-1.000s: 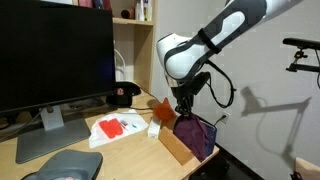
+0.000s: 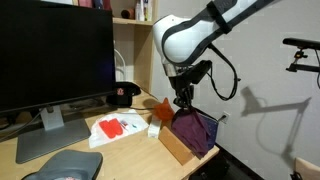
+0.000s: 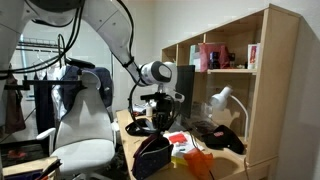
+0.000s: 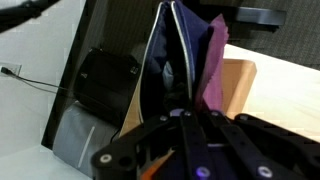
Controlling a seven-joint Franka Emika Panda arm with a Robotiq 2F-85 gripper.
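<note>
A dark maroon and navy cloth bag (image 2: pixel 194 130) hangs at the right end of the desk, beside and partly over a brown box (image 2: pixel 174 147). My gripper (image 2: pixel 183 101) points down and is shut on the bag's upper edge. In exterior view 2 the bag (image 3: pixel 152 158) appears dark with a pale line along it. From the wrist, navy and purple folds of the bag (image 4: pixel 211 62) rise from between the fingers, which hide the bag's lower part. The brown box (image 4: pixel 236 86) shows behind them.
On the desk (image 2: pixel 125 160) are a white sheet with a red item (image 2: pixel 112 128), an orange object (image 2: pixel 163 108) and a large monitor (image 2: pixel 55 60). A white chair (image 3: pixel 85 135) stands beside the desk. Bare desktop lies left of the box.
My gripper has risen a little, and the top of the bag has come up with it. The desk items have not moved.
</note>
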